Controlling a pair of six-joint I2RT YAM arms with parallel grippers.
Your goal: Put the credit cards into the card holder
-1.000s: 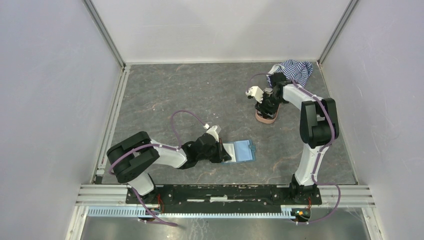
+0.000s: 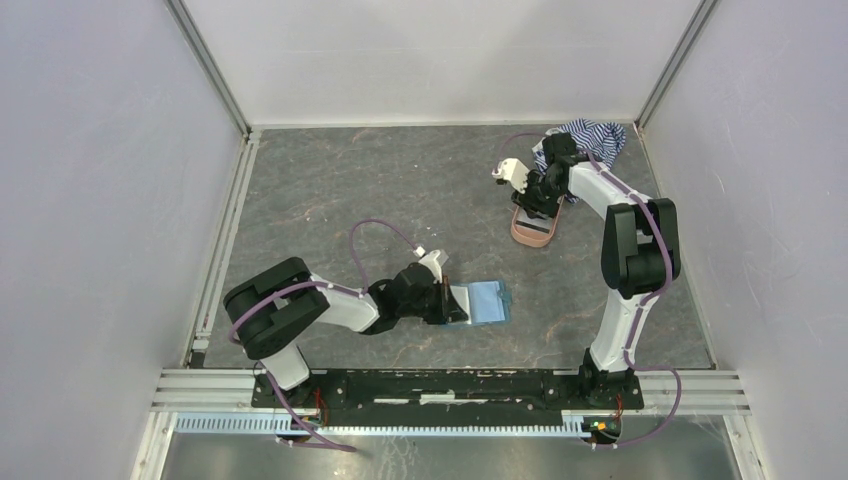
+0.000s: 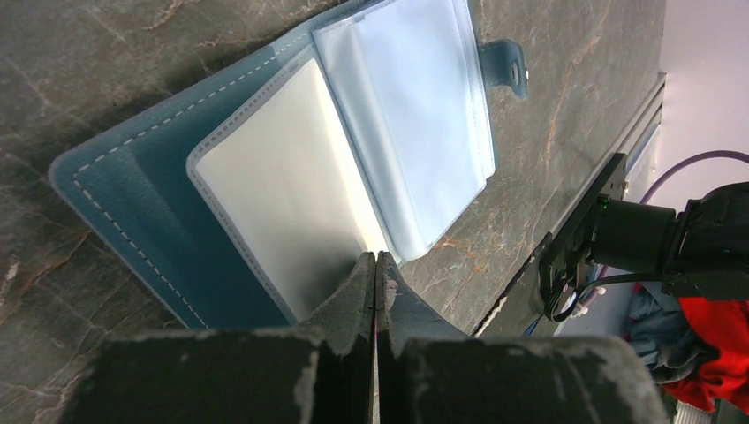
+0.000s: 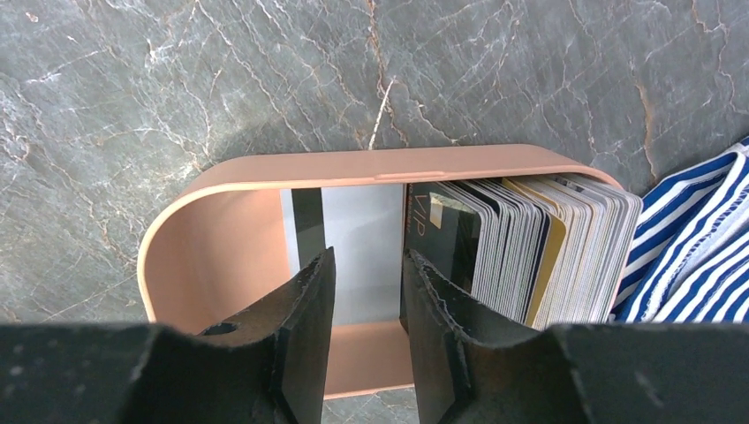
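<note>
The blue card holder [image 3: 168, 216] lies open, with a white inner page [image 3: 283, 168] and a pale blue page [image 3: 419, 106]. At the lower edge of the white page, my left gripper is shut, with nothing visible between its fingertips. A pink open box [image 4: 221, 238] holds a row of upright credit cards [image 4: 565, 238] at one end. One pale card [image 4: 366, 247] with a black stripe lies flat on its floor. My right gripper is over the box, its fingers a small gap apart and nothing seen between them; one finger is close to the black front card [image 4: 433, 230].
A blue-and-white striped cloth [image 2: 598, 140] lies behind the box at the back right. Bare table [image 2: 370, 180] spreads across the left and middle. The left arm crosses the near left side.
My right gripper has moved back along the box, uncovering the striped card at its front end. The left gripper has shifted slightly to the right over the holder.
</note>
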